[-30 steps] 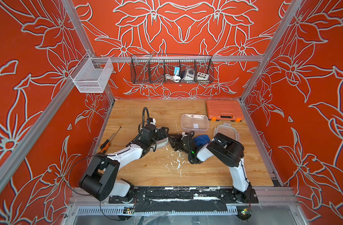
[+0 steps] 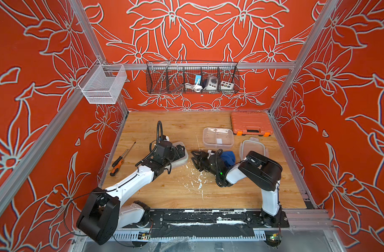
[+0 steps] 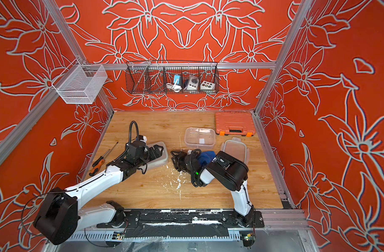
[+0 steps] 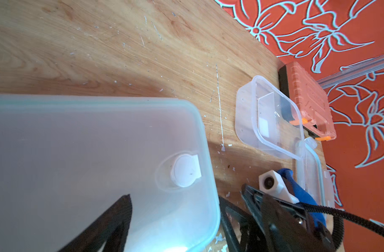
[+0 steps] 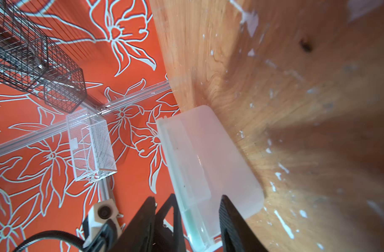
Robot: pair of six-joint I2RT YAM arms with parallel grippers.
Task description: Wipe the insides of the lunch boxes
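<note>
A frosted lunch box [image 4: 99, 142], apparently lidded, with a white round valve on top, lies left of the table's middle. My left gripper [image 2: 182, 151] hovers over it, fingers part open, nothing seen between the fingers. My right gripper [image 2: 193, 159] is open just right of the box, whose side [image 5: 192, 184] shows beyond its fingers [image 5: 234, 222]. Farther back stands an open clear lunch box [image 2: 218, 137], a small white patch at its bottom. A clear tray or lid [image 2: 246, 147] lies to the right. The blue cloth [image 2: 228, 158] sits partly behind my right arm.
An orange case [image 2: 251, 123] occupies the back right corner. Screwdrivers [image 2: 120, 160] lie at the left edge. White flecks [image 2: 200, 181] are scattered across the front middle. The back left of the table is clear; wire baskets hang above.
My left gripper has drawn back left from the box's right end, uncovering more of it. My right gripper has shifted slightly right and toward the front, leaving a gap between the two grippers.
</note>
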